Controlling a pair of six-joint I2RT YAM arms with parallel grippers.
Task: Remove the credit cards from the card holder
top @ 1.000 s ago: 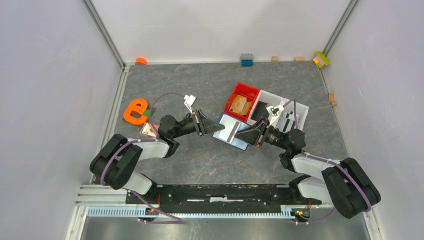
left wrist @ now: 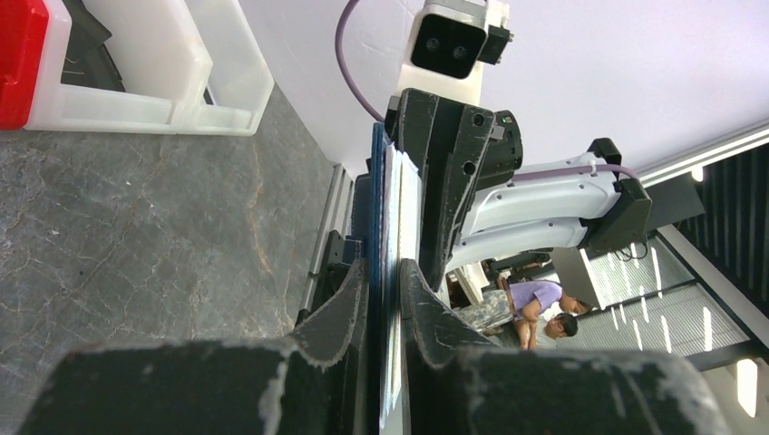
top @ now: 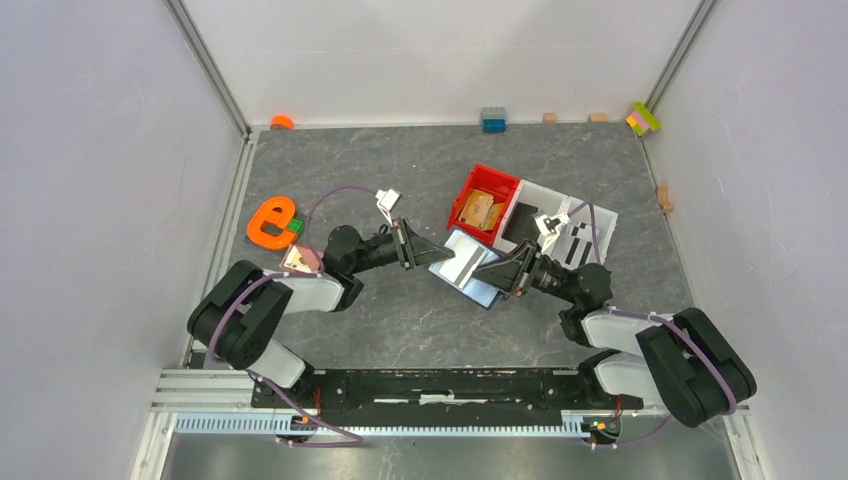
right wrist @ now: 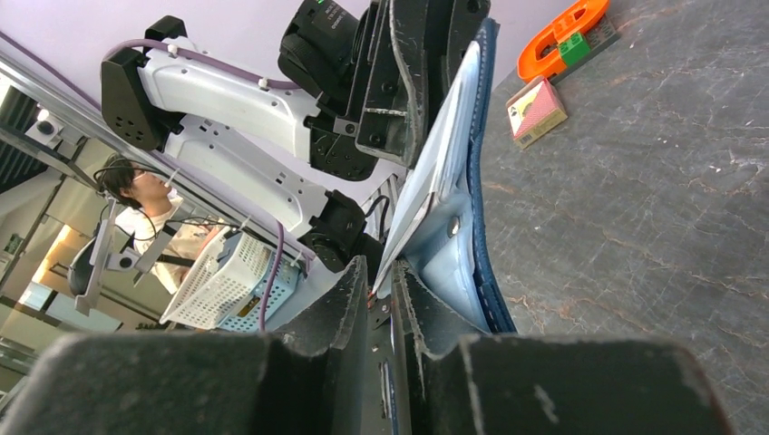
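The blue card holder (top: pixel 478 288) with pale cards (top: pixel 458 262) hangs between both grippers above the floor, seen edge-on in the wrist views as a blue cover (right wrist: pixel 483 163) with white layers (left wrist: pixel 399 190). My left gripper (top: pixel 436 255) has its fingers close around the holder's edge in the left wrist view (left wrist: pixel 384 272). My right gripper (top: pixel 482 272) is at the other side; in the right wrist view (right wrist: pixel 376 272) its fingertips sit at the lower edge of the white cards, slightly apart. Whether it grips them is unclear.
A red bin (top: pixel 470 185) and white tray (top: pixel 560 200) lie behind. An orange toy (top: pixel 262 215) and a small box (right wrist: pixel 535 113) lie left. The grey floor in front is clear.
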